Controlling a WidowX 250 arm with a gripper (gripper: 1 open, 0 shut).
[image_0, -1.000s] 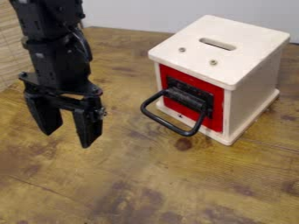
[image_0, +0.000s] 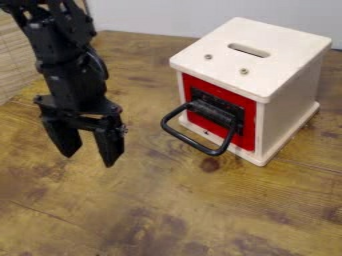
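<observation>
The black robot arm reaches down on the left, its gripper (image_0: 83, 142) hanging just over the wooden table with its two fingers apart and nothing seen between them. To its right stands a cream wooden box (image_0: 287, 100) with a slot and two screws on top, a red front panel (image_0: 245, 145) and a large black loop handle (image_0: 187, 142) sticking out toward the gripper. The gripper is apart from the handle.
The table (image_0: 160, 210) is bare in front and to the right of the box. A woven mat (image_0: 16, 70) is at the far left, and a white wall runs along the back.
The box has not moved. The arm and gripper have shifted only slightly.
</observation>
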